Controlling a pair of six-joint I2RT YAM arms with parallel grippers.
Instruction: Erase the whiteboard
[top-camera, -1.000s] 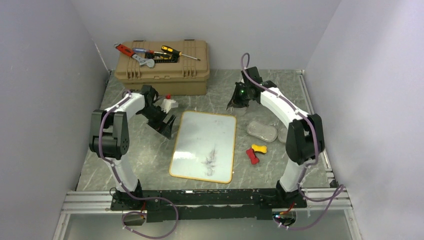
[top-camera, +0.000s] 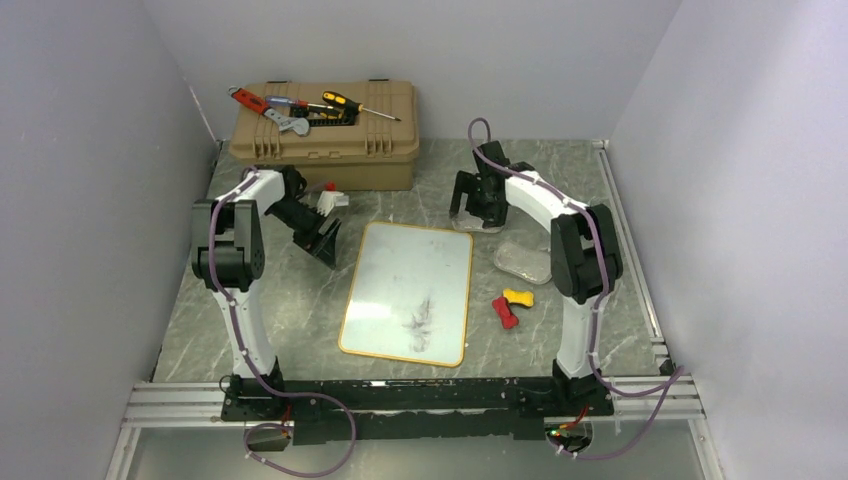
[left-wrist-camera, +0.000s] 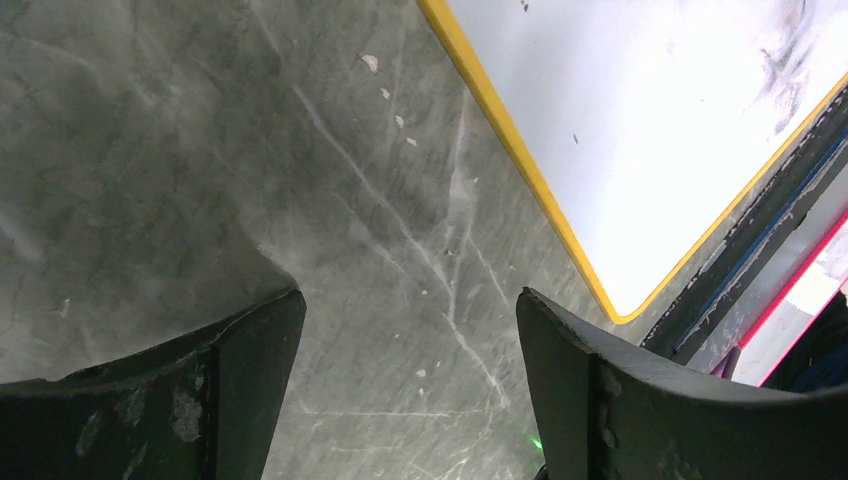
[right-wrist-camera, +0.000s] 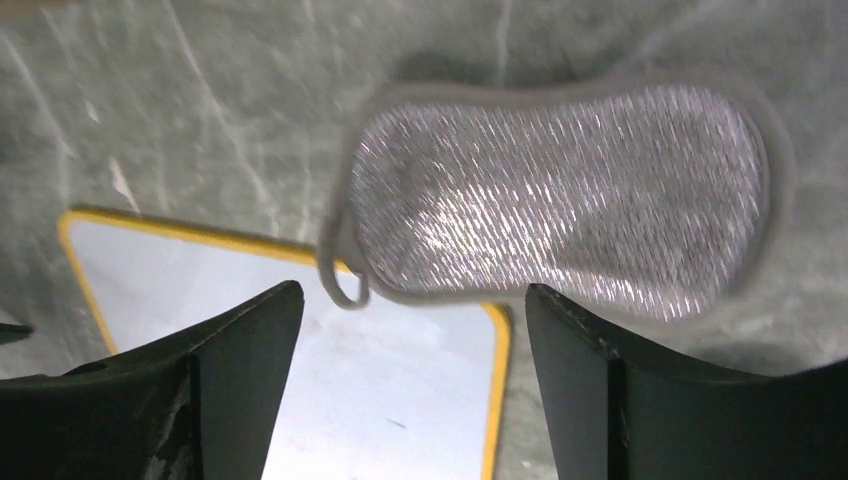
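Note:
The whiteboard (top-camera: 400, 280) lies flat mid-table inside a yellow edge, with a dark smudge (top-camera: 420, 322) on its lower right part. In the left wrist view, that whiteboard (left-wrist-camera: 620, 140) takes up the upper right. My left gripper is apart from its left side, fingers spread over bare table. Beyond the board's far right corner, my right gripper is open above a grey mesh pad with a loop, nothing held between its fingers. The whiteboard (right-wrist-camera: 300, 330) shows below that pad. A grey eraser pad with a loop can be made out below my right gripper.
A tan toolbox (top-camera: 330, 150) with tools on top stands at the back left. To the right lie another grey pad, a yellow bone-shaped piece (top-camera: 518, 297) and a red one (top-camera: 505, 312). A white object (top-camera: 338, 199) sits behind the left gripper.
The right gripper has come lower over the far pad and turned, its fingers now spread wider in view. My left gripper has shifted slightly left, away from the board.

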